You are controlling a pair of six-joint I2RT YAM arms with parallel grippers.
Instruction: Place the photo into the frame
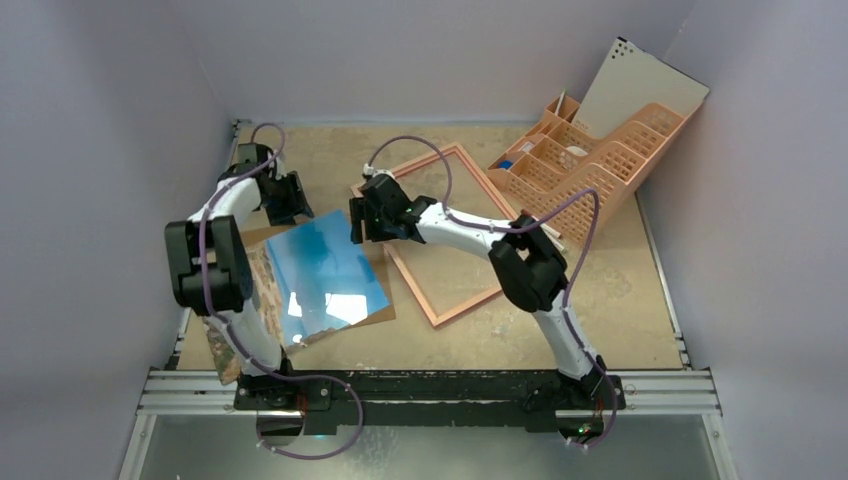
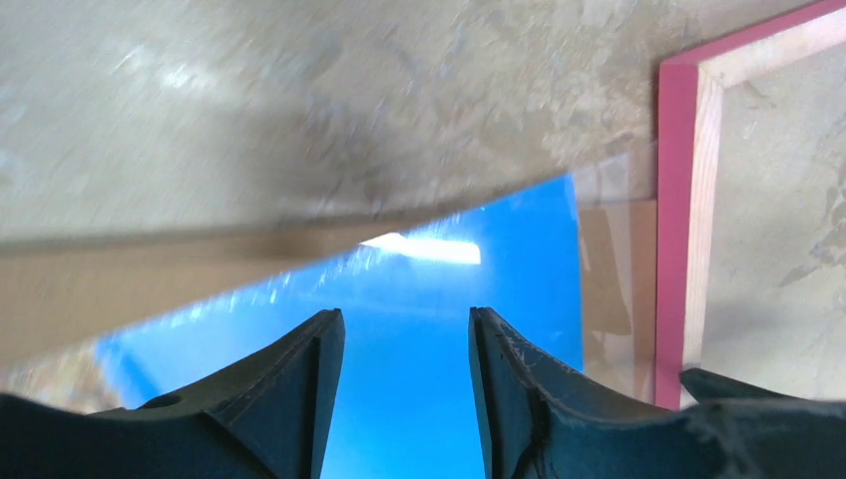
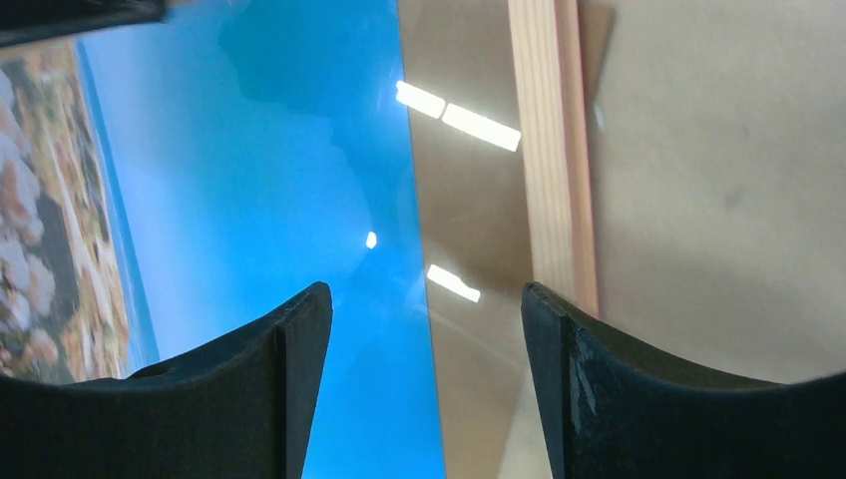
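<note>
A glossy blue sheet (image 1: 330,265) lies over a brown board (image 1: 378,315) at the left of the table. To its left is a patterned photo (image 1: 219,345), partly covered by the sheet and my left arm. The empty wooden frame (image 1: 410,283) rests on the right, its near-left side beside the board. At the sheet's far-left corner hangs my left gripper (image 1: 303,214), its fingers (image 2: 324,349) apart with nothing held between them. My right gripper (image 1: 355,225) stands open by the frame's left side; the sheet's right edge shows between its fingers.
An orange organizer (image 1: 590,160) with compartments and a white panel (image 1: 640,88) stands at the back right. Bare table shows behind the sheet and to the right of the frame.
</note>
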